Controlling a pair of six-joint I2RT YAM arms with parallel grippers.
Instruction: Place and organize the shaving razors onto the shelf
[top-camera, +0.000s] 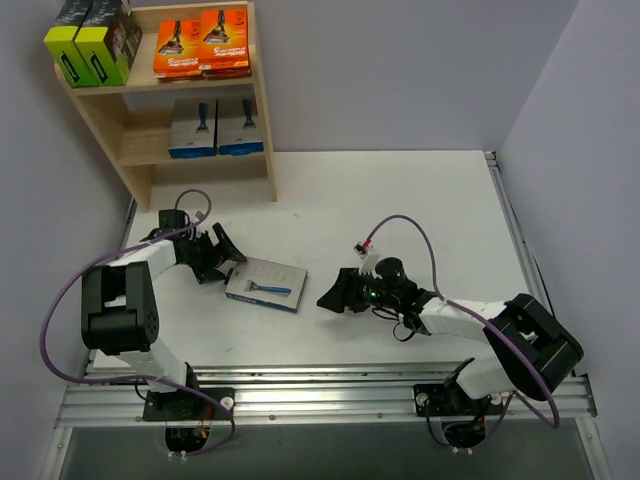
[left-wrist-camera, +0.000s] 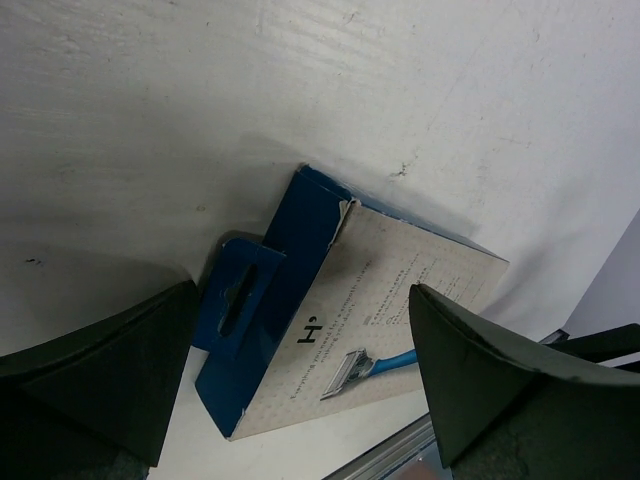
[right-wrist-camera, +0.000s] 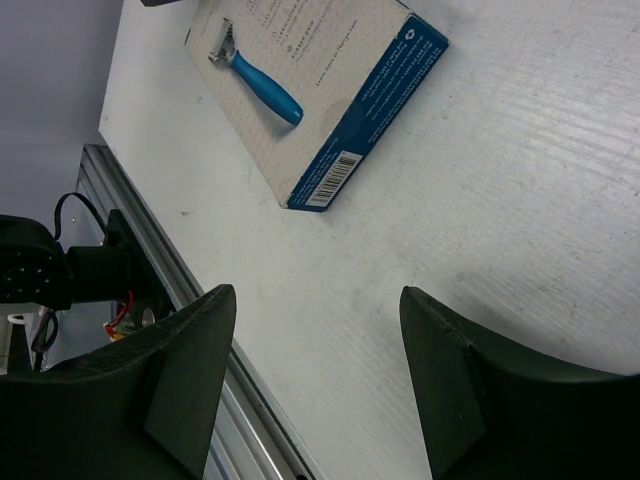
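Observation:
One razor box, grey with a blue edge and a blue razor pictured on it, lies flat on the table. At its left end is my left gripper, fingers open; in the left wrist view the box's hanging tab shows between the spread fingers. Right of the box, apart from it, my right gripper stands open, only bare table between its fingers in the right wrist view. Two similar razor boxes stand side by side on the middle level of the wooden shelf.
Orange boxes and green-black boxes fill the upper shelf level. The table is clear at the back and right. Metal rails run along the front edge, and walls rise on both sides.

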